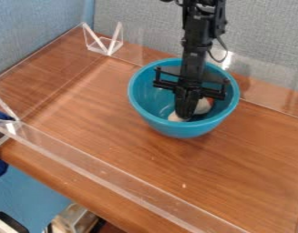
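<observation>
A turquoise bowl (151, 100) stands on the wooden table toward the back right. The black gripper (185, 102) reaches straight down into it, its lower end inside the bowl. A pale round object (202, 107) lies in the bowl, partly hidden behind the gripper. The black fingers overlap one another and the object, so whether they are open or shut, or touch it, I cannot tell.
The wooden table (115, 164) is clear at the front and left. White brackets (102, 45) and clear edging line its sides. A grey textured wall stands behind. Dark and blue items sit off the left edge.
</observation>
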